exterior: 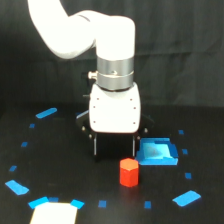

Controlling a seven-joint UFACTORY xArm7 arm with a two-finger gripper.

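A red block (128,173) rests on the black surface, in the right half of the view. My gripper (115,154) hangs pointing down, slightly left of the block and higher in the image. Its two dark fingers stand wide apart, with nothing showing between them. How far the fingertips are from the block in depth is hard to tell. To the right stands a shallow blue tray (157,152), which looks empty; the gripper's right side comes close to its left edge in the image.
Several flat blue pieces and small blue squares are scattered over the dark surface, including a strip (186,198) at the lower right. A pale cream object (54,213) is cut off by the bottom edge. Left of the gripper, the surface is mostly clear.
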